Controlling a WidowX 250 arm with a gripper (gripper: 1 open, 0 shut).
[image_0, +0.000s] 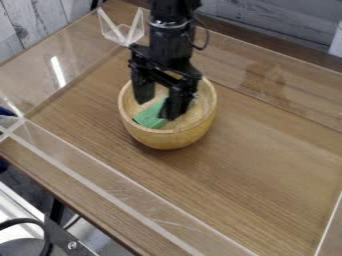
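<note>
A round wooden bowl (168, 132) sits a little above the middle of the table. A green block (152, 116) lies inside it, partly hidden by my black gripper (162, 95), which is lowered into the bowl over the block with its fingers apart. Whether the fingers touch the block is hard to tell.
The wooden table (241, 190) is clear to the right and in front of the bowl. A clear plastic container (120, 28) stands at the back left. Cables (34, 225) lie off the table's near-left edge.
</note>
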